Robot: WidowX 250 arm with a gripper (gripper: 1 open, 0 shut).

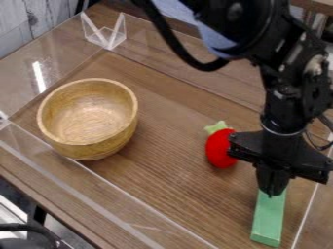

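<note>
My gripper (274, 165), a black two-part head on the arm from the top, is shut, low at the right, just over the upper end of a flat green block (267, 221). A red round object (221, 149) with a pale green tip lies left of the gripper, partly behind it. Whether the fingers touch the green block is unclear.
A wooden bowl (88, 116) sits at the left on the wooden table (143, 195). A clear plastic V-shaped item (104, 31) is at the top left. A black part (26, 238) shows at the bottom left corner. The table's middle is clear.
</note>
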